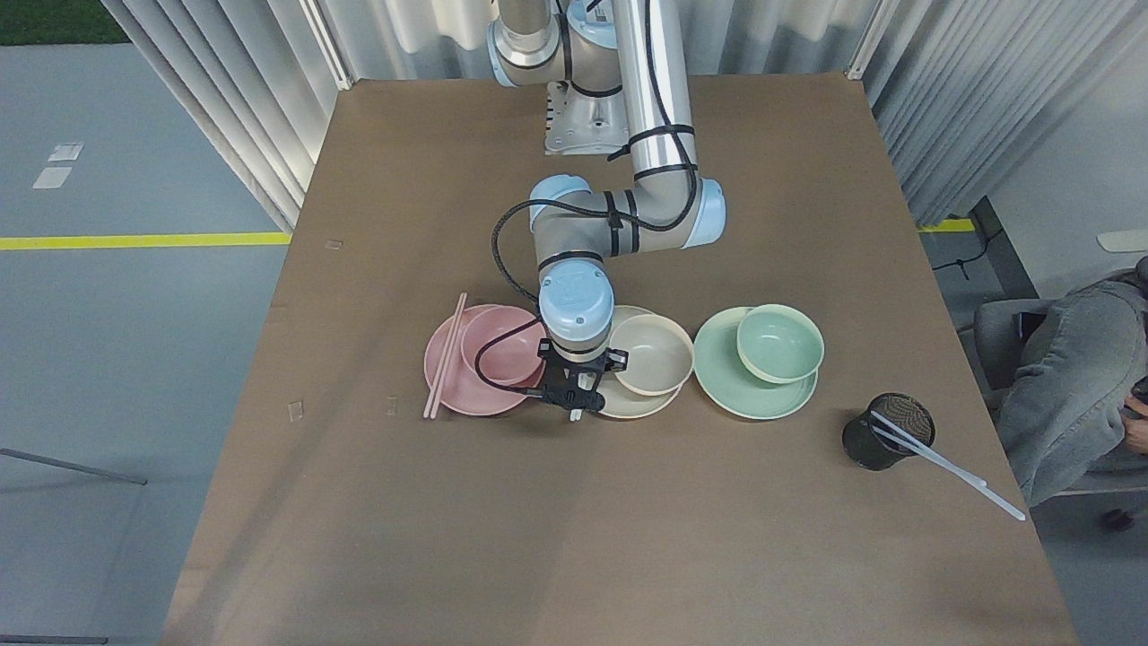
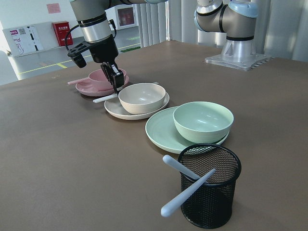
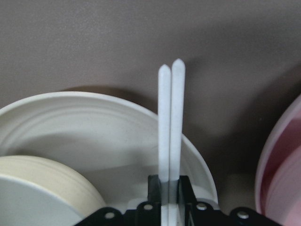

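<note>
My gripper (image 1: 577,389) is low over the left edge of the cream plate (image 2: 118,111), with a pair of white chopsticks (image 3: 171,117) between its fingers in the wrist view, lying parallel across the plate's rim. It appears shut on them. The cream bowl (image 1: 656,353) sits on that plate. To the left, a pink plate (image 1: 473,400) carries a pink bowl (image 1: 506,339) and pink chopsticks (image 1: 444,357).
A green plate (image 1: 726,379) with a green bowl (image 1: 779,343) is right of the cream set. A black mesh cup (image 1: 869,441) holding pale chopsticks (image 1: 974,484) stands front right. The table's front is otherwise clear.
</note>
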